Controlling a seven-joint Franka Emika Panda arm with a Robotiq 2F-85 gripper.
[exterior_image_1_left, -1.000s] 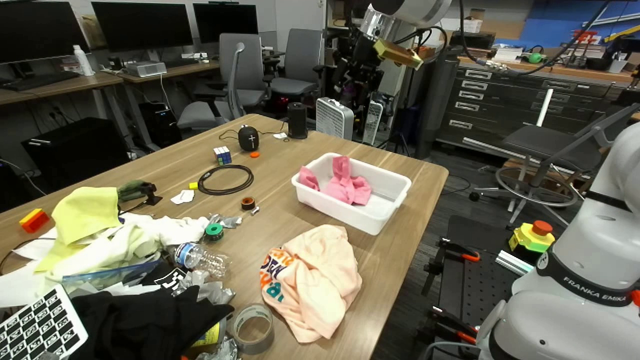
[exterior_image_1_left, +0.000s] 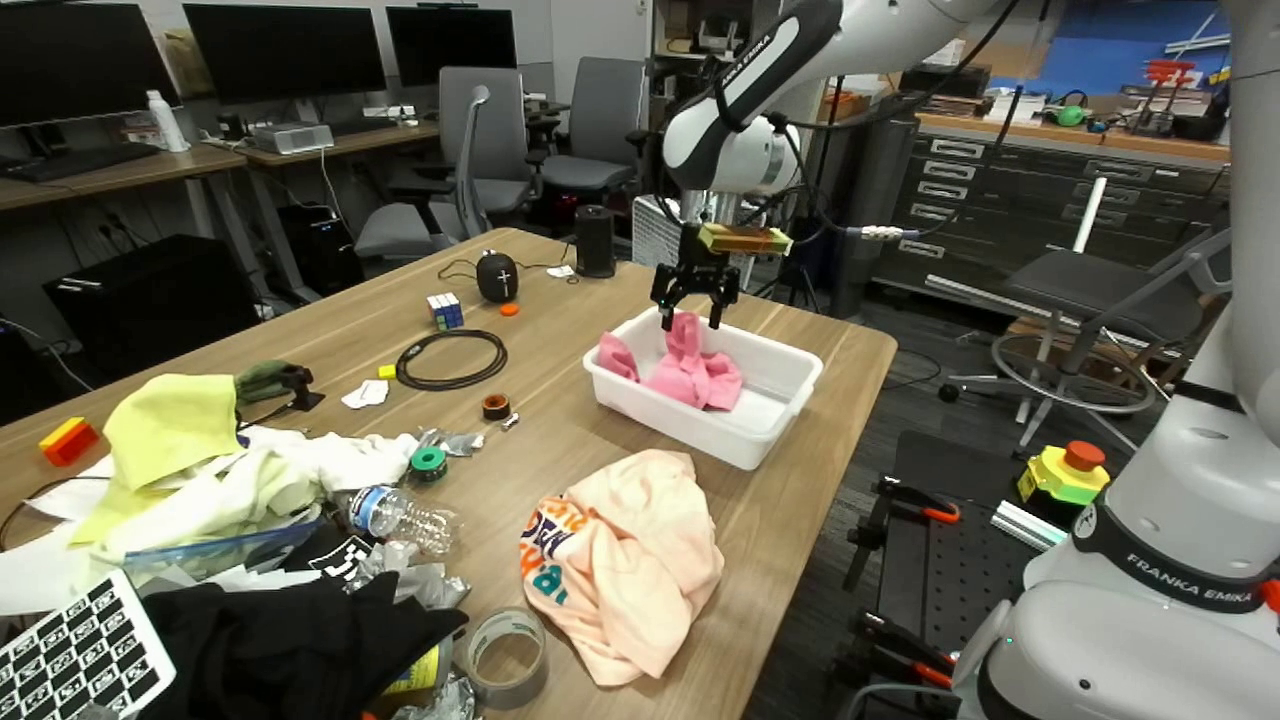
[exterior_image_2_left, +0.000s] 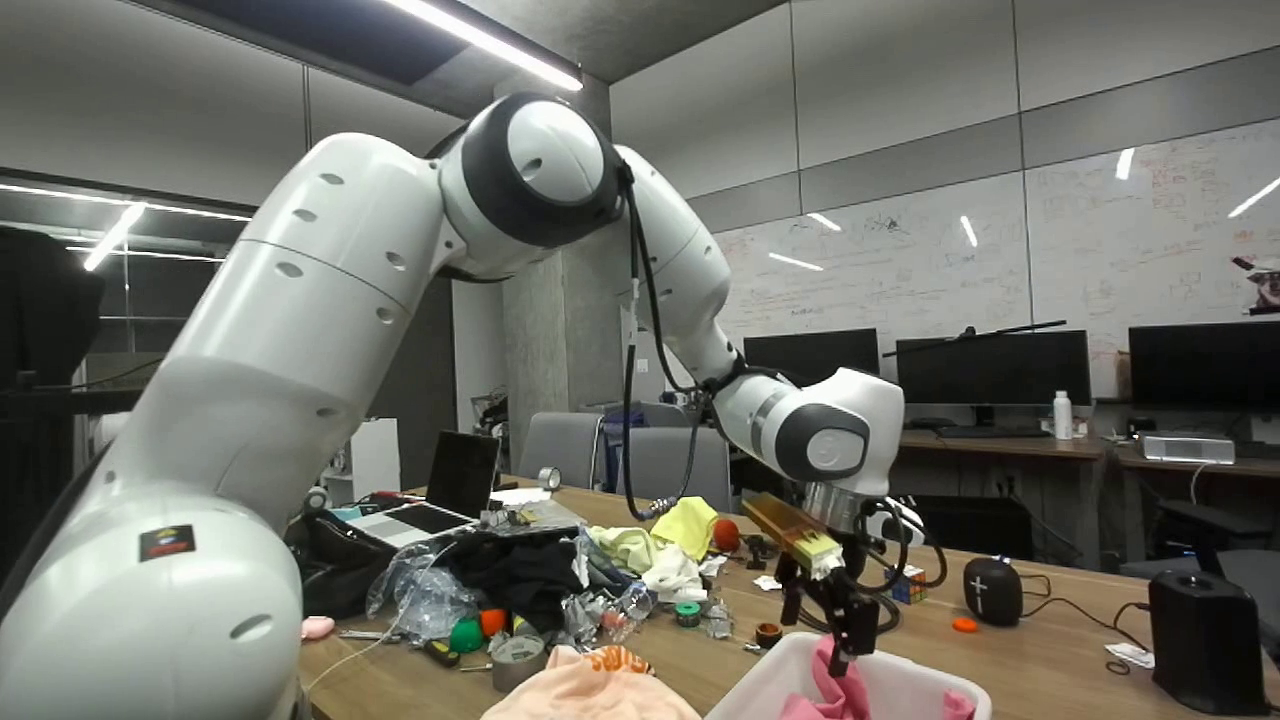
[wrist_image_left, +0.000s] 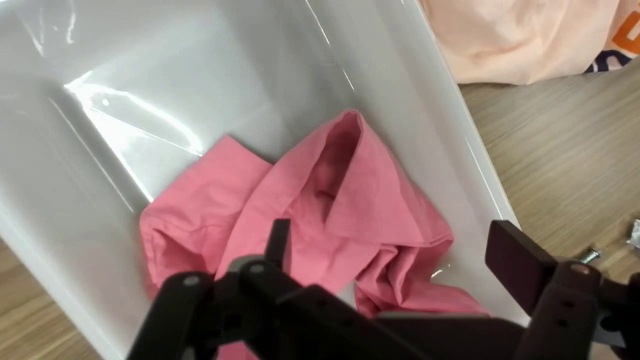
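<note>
A crumpled pink cloth (exterior_image_1_left: 698, 374) lies inside the white bin (exterior_image_1_left: 684, 422), with one fold standing up near the bin's rim. My gripper (exterior_image_1_left: 692, 319) hangs over the bin's far-left side, pointing down, its fingers wide apart. From the wrist view, the pink cloth (wrist_image_left: 354, 222) appears below and between the spread fingers, and nothing is gripped. The second exterior view has the gripper (exterior_image_2_left: 819, 642) just above the cloth (exterior_image_2_left: 840, 690); whether a finger touches it, I cannot tell.
A peach cloth (exterior_image_1_left: 630, 558) lies on the table in front of the bin. Clutter covers the left: a black cloth (exterior_image_1_left: 300, 648), a plastic bottle (exterior_image_1_left: 402, 518) and a tape roll (exterior_image_1_left: 506, 658). A black cable (exterior_image_1_left: 451, 360) and a speaker (exterior_image_1_left: 497, 277) are left of the bin.
The arm has come down and to the left, from above and behind the table's far edge to over the bin. The cloth and bin look unmoved.
</note>
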